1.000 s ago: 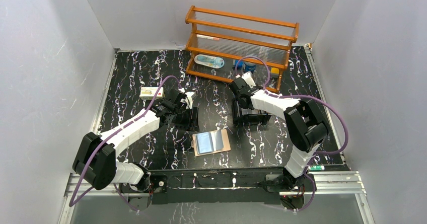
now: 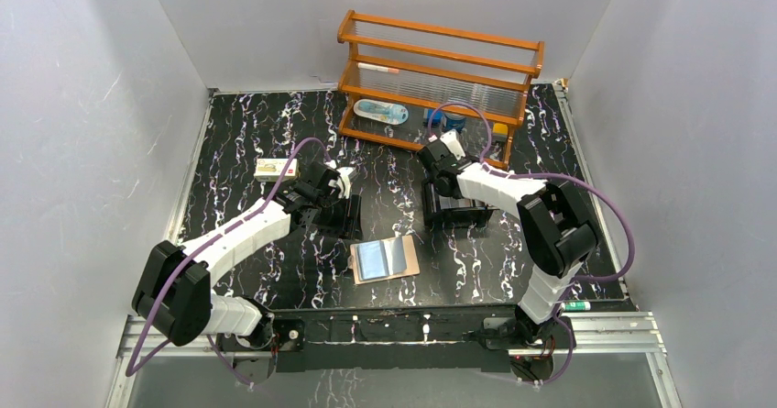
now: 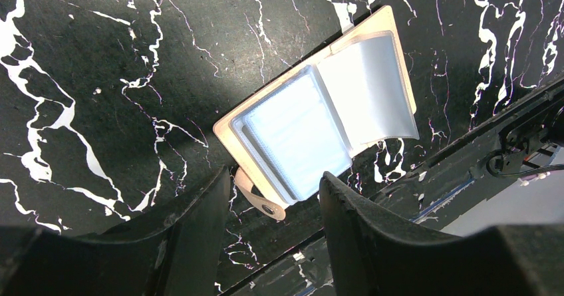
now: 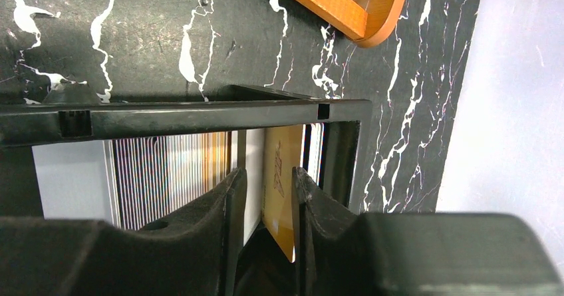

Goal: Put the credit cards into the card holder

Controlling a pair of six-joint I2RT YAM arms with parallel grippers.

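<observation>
The card holder (image 3: 292, 133) lies spread on the table, tan-backed with clear sleeves and a strap with a snap at one corner. My left gripper hangs over that strap end, open and empty. In the right wrist view, a black box (image 4: 193, 120) holds several cards (image 4: 169, 169) on edge. A gold card (image 4: 282, 169) leans apart from the main row. My right gripper reaches down at the box, its fingers apart, with the gold card in the gap, close to the right finger. Whether either finger touches it I cannot tell.
A wooden rack (image 2: 440, 64) stands behind the box, its front corner near the right gripper. A small white box (image 2: 275, 169) sits beyond the left arm. Table room is clear between the card holder and the black box (image 2: 458, 215).
In the top view both arms look nearly still, with at most a tiny shift at the right gripper. The card holder and the box have not moved.
</observation>
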